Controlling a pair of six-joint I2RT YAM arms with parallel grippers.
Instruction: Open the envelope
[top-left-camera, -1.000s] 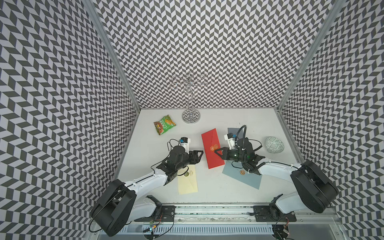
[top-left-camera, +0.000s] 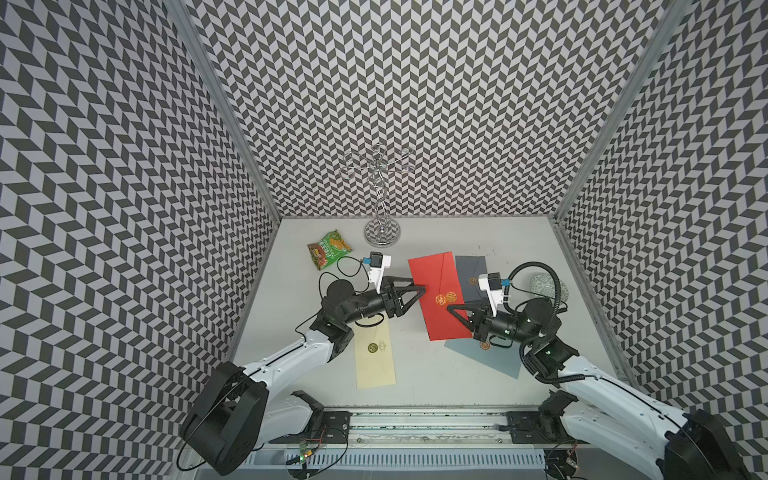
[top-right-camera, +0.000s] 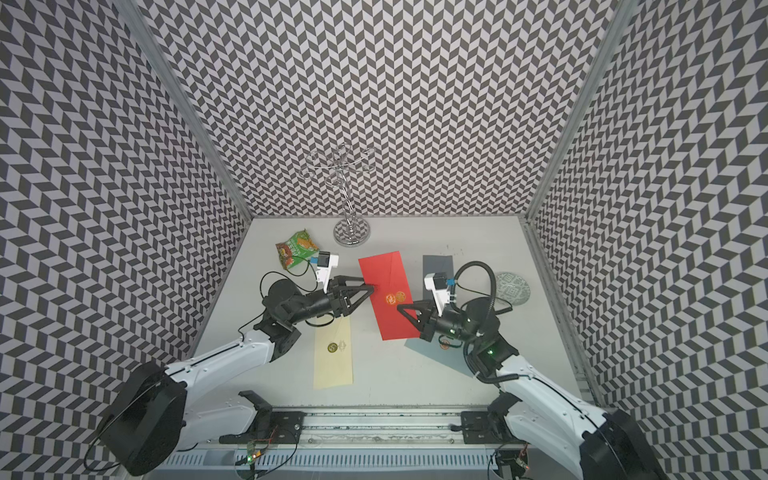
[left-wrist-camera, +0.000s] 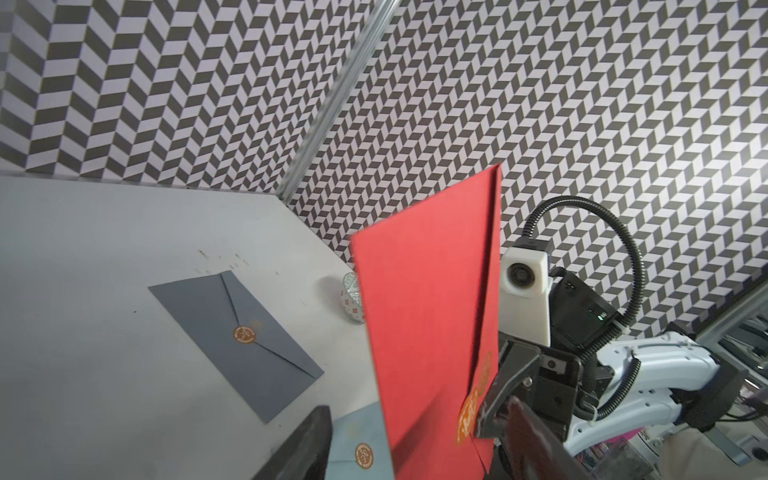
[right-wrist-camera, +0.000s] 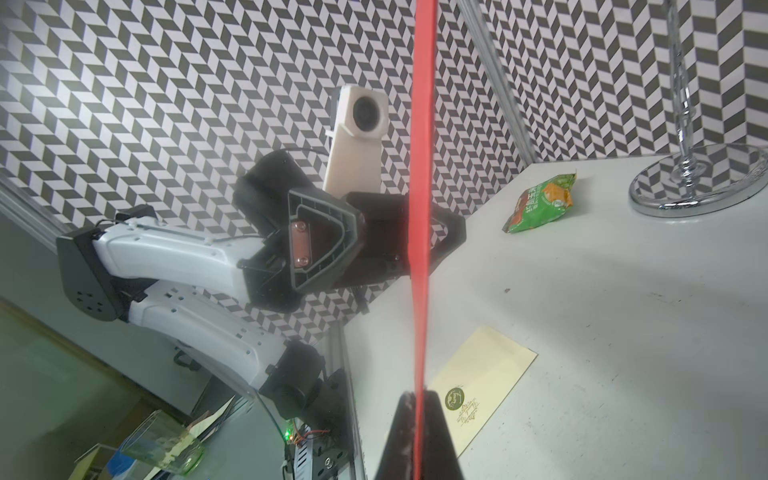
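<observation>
A red envelope (top-left-camera: 436, 272) with gold seals and a flap seam is held upright in the air. My right gripper (top-left-camera: 452, 308) is shut on its lower right part; in the right wrist view it shows edge-on between the fingers. My left gripper (top-left-camera: 419, 294) is at the envelope's left edge, its fingers apart; in the left wrist view the envelope (left-wrist-camera: 420, 304) stands between the blurred fingertips, slightly to the right, and whether they touch it cannot be told.
A dark grey envelope (left-wrist-camera: 208, 320), a blue-grey envelope (top-left-camera: 496, 360) and a cream envelope (top-left-camera: 374, 372) lie on the table. A green snack bag (top-left-camera: 329, 248), a chrome stand (top-left-camera: 382, 232) and a patterned round item (top-right-camera: 512, 288) stand around them.
My right gripper has raised the red envelope and moved it slightly right. My left gripper has moved right, up to its left edge, and its fingers look wider apart.
</observation>
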